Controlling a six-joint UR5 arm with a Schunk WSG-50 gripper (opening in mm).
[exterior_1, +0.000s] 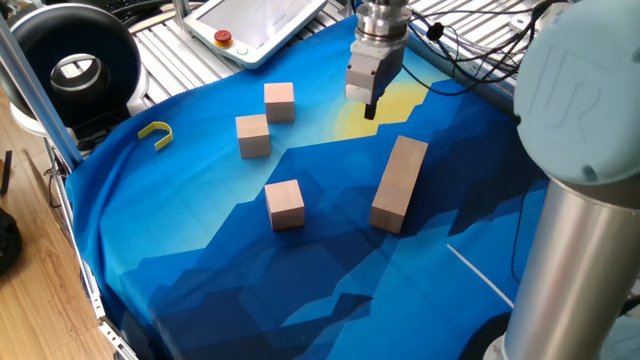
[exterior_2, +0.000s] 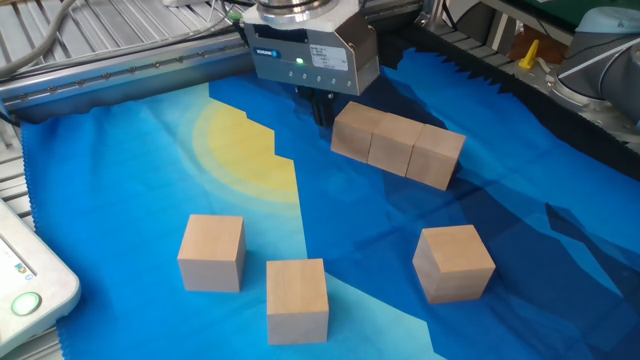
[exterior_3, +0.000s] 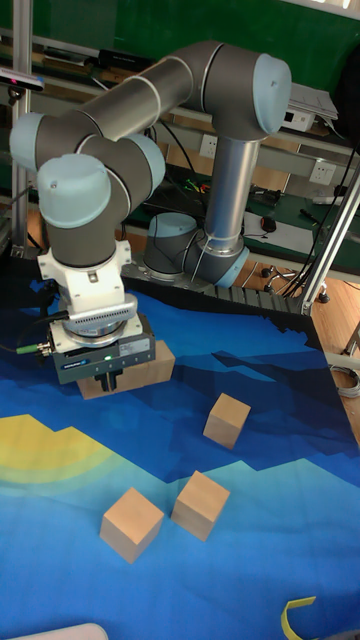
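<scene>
Three wooden cubes stand pressed together in a straight row (exterior_2: 396, 140), which looks like one long bar (exterior_1: 399, 185) in exterior view 1. My gripper (exterior_2: 318, 110) hangs above the cloth beside one end of that row, its dark fingers close together with nothing visible between them. Apart from the row, a lone cube (exterior_2: 454, 264) sits on the dark blue part. Two more cubes, one (exterior_2: 212, 253) on the left and another (exterior_2: 297, 302) nearer the camera, stand close to each other with a small gap.
A tablet-like panel with a red button (exterior_1: 223, 38) lies at the table's edge. A yellow curved strip (exterior_1: 156, 134) rests on the cloth (exterior_1: 200, 200). Bare cloth separates the loose cubes from the row. Cables (exterior_1: 470, 60) hang behind the gripper.
</scene>
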